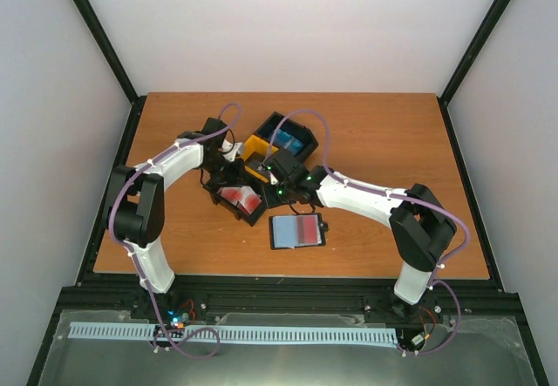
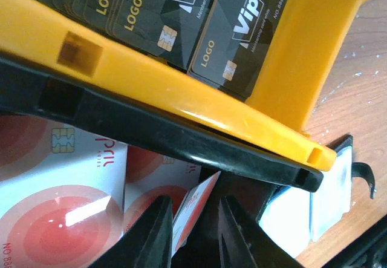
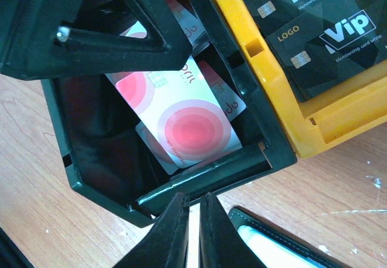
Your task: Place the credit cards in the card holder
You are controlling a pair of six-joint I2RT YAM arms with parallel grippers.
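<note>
White-and-red cards point(image 3: 193, 129) lie in a black box point(image 3: 97, 153), beside a yellow tray point(image 3: 266, 68) of dark VIP cards point(image 3: 314, 50). Over the black box, my left gripper is part open. A tilted white-and-red card point(image 2: 195, 210) rises between its fingers, nearer the left one, not visibly clamped. Near the box's front corner, my right gripper is nearly closed, with a narrow whitish strip point(image 3: 193, 238) between its fingers; its full shape is hidden. The card holder point(image 1: 297, 230) lies open on the table with blue and red sections.
Another black box point(image 1: 296, 136) with blue cards stands behind the yellow tray. Both arms crowd round the boxes. On the right, the wooden table point(image 1: 392, 142) is clear.
</note>
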